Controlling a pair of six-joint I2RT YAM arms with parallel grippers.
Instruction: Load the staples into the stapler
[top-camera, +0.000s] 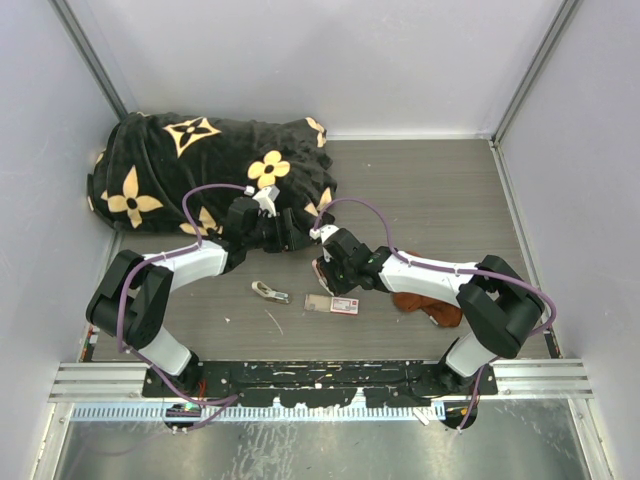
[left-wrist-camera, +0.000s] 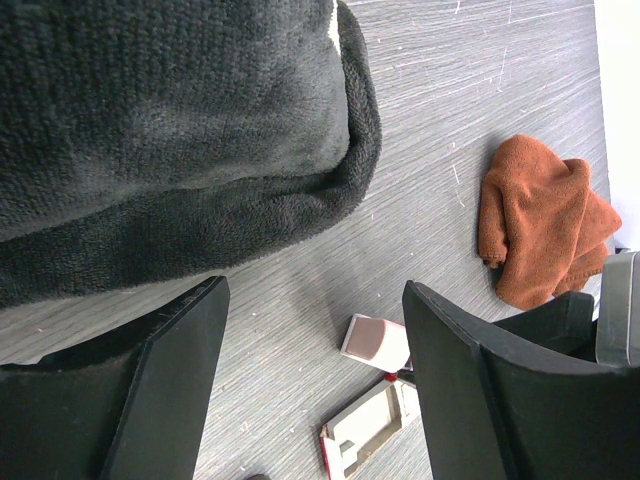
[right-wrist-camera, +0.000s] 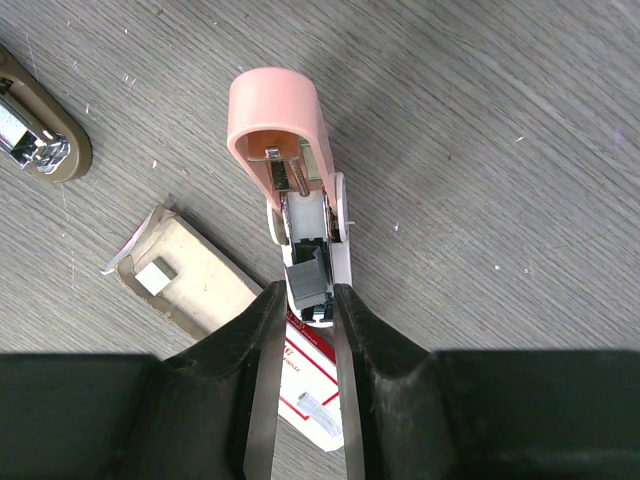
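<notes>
The pink stapler (right-wrist-camera: 280, 110) stands opened up on the table in the right wrist view, its metal channel facing me. A short grey staple strip (right-wrist-camera: 308, 281) lies askew on top of that channel, tipped and not seated down in it. My right gripper is open, one fingertip on either side of the strip, with gaps showing. Close to the stapler, by the dark blanket, my left gripper stands wide open and empty.
An open staple box (right-wrist-camera: 190, 265) with a loose staple block (right-wrist-camera: 155, 276) lies beside the stapler. A brown stapler (right-wrist-camera: 45, 130) is further left. The patterned blanket (top-camera: 225, 150) fills the back left; a rust cloth (left-wrist-camera: 545, 220) lies on the right.
</notes>
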